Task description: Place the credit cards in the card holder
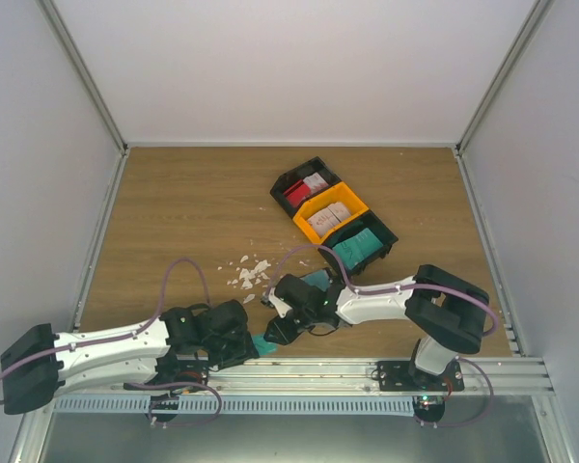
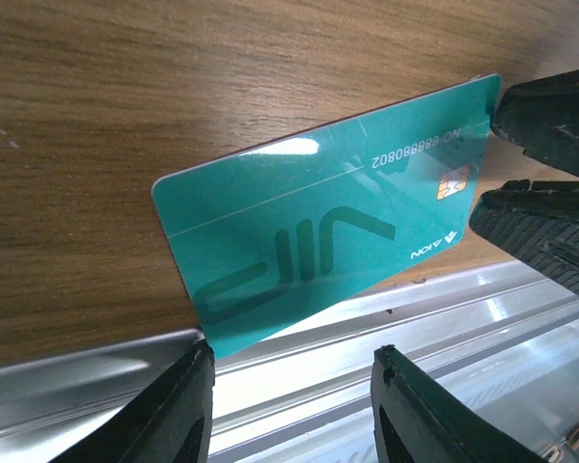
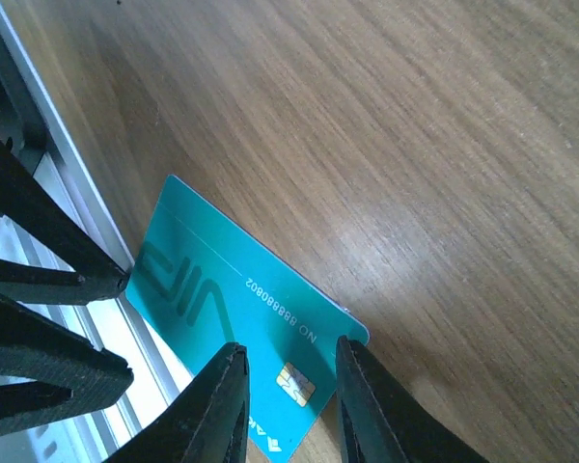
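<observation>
A teal card lies by the table's front edge, its right end slightly raised in the right wrist view. My right gripper is at this card's chip end, with fingers spaced apart, not gripping it. My left gripper stands open near the card's other end, nothing held between its fingers. In the top view the card (image 1: 262, 345) shows only as a sliver between both grippers. The card holder (image 1: 363, 214) has black, yellow and black compartments containing red, pale and teal cards.
White scraps (image 1: 256, 273) lie scattered mid-table. A bluish flat item (image 1: 318, 279) is partly hidden by the right arm, close to the holder. The metal rail (image 1: 309, 365) borders the front. The table's left and back-left areas are clear.
</observation>
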